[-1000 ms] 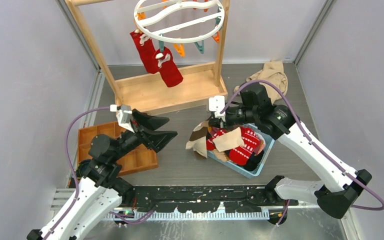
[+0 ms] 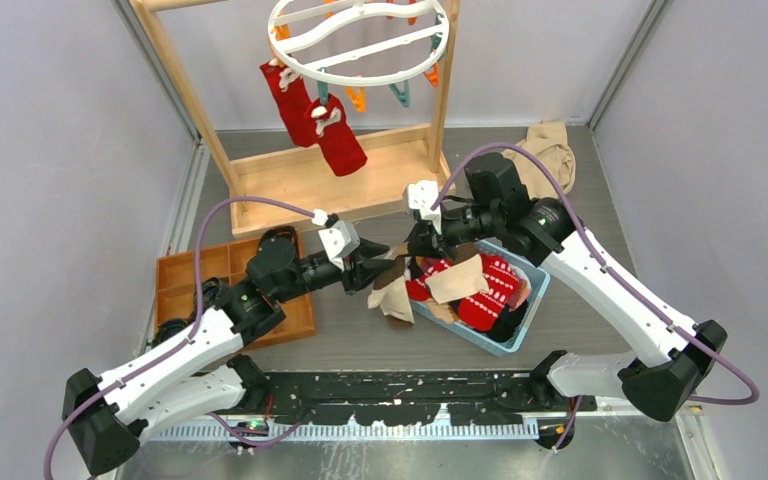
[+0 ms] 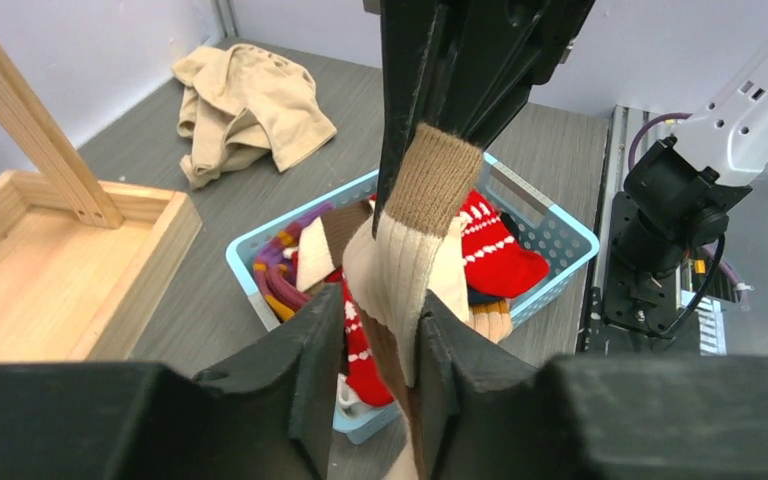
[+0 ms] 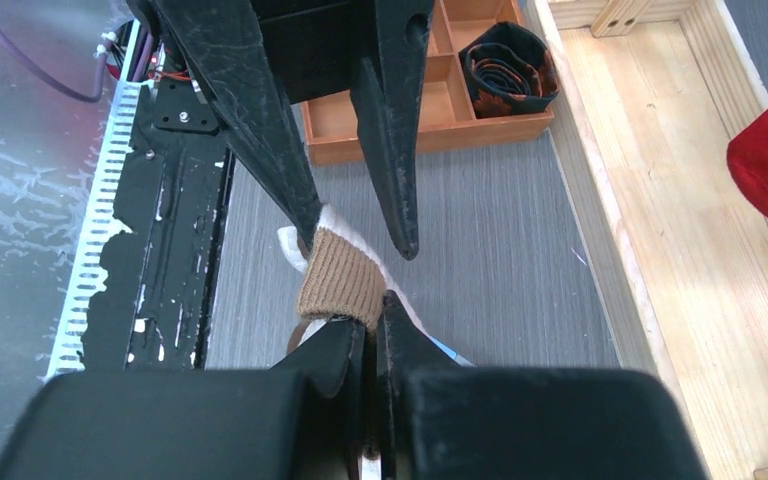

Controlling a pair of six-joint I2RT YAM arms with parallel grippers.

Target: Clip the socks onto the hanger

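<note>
A tan-and-brown sock (image 2: pixel 392 295) hangs from my right gripper (image 2: pixel 407 248), which is shut on its ribbed brown cuff (image 3: pixel 432 165). In the left wrist view the sock runs down between the fingers of my left gripper. These fingers stand part open, the right-hand one close against the fabric. From the right wrist view, the left gripper's fingers (image 4: pixel 390 180) straddle the cuff's edge with a gap showing. The white round hanger (image 2: pixel 310 68) carries orange and teal clips (image 2: pixel 400 93). Two red socks (image 2: pixel 340 145) hang at its left front.
A blue basket (image 2: pixel 485 342) holding more socks sits under the right arm. The wooden stand's tray (image 2: pixel 270 180) lies behind the grippers. At left is an orange divided box (image 2: pixel 230 262); a beige cloth (image 2: pixel 545 160) lies back right. Bare floor shows in front of the grippers.
My left gripper has come rightward from beside the orange box to the sock, its fingers drawing closer together. The right gripper, still holding the sock, has shifted slightly left.
</note>
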